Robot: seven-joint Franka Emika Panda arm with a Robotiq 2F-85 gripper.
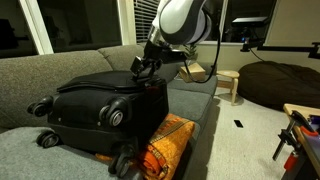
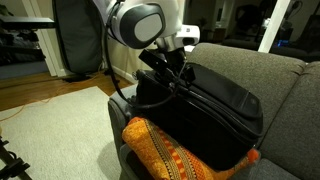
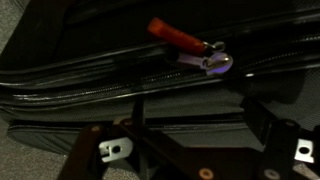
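Observation:
A black suitcase (image 1: 95, 112) with wheels lies on its side on the grey couch, partly on an orange patterned cloth (image 1: 172, 140). In the wrist view, zipper tracks (image 3: 90, 92) run across its side, with a metallic zipper slider (image 3: 212, 63) and a red pull tab (image 3: 176, 35) near the top centre. My gripper is open over the suitcase, its fingers to either side below the slider, with nothing seen between them. From the exterior, the gripper (image 1: 150, 66) hangs at the suitcase's upper edge; whether it touches cannot be told.
The couch backrest (image 2: 285, 95) rises behind the suitcase. Across the open carpet (image 1: 240, 150) stand a small wooden stool (image 1: 228, 84) and a dark beanbag (image 1: 275, 85). A wooden table (image 1: 305, 125) is at the right edge.

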